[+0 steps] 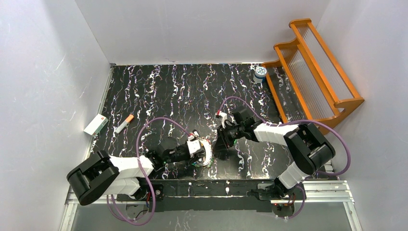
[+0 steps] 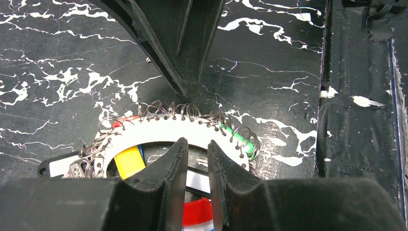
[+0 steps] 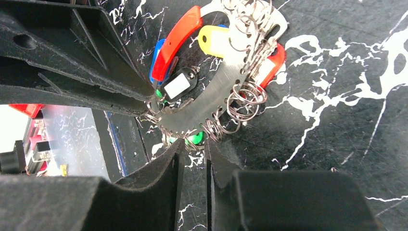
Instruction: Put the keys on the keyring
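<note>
The pale curved keyring plate [image 2: 163, 129] lies at the table's front middle, with several thin wire rings along its outer edge. Inside its curve are key tags, among them a yellow tag [image 2: 129, 162]. A red tag [image 3: 179, 44] and a black tag [image 3: 179, 84] also show beside the plate. Over the plate, my left gripper is slightly open; tags show through its gap. My right gripper [image 1: 222, 143] is just right of the plate. In the right wrist view its fingers [image 3: 171, 168] are close together with a narrow gap; anything held there is hard to make out.
A wooden rack [image 1: 317, 67] stands at the right, with a white and blue tub [image 1: 260, 73] to the left of it. An orange and white marker [image 1: 124, 123] and a white box [image 1: 96, 124] are at the left. The middle and back of the table are clear.
</note>
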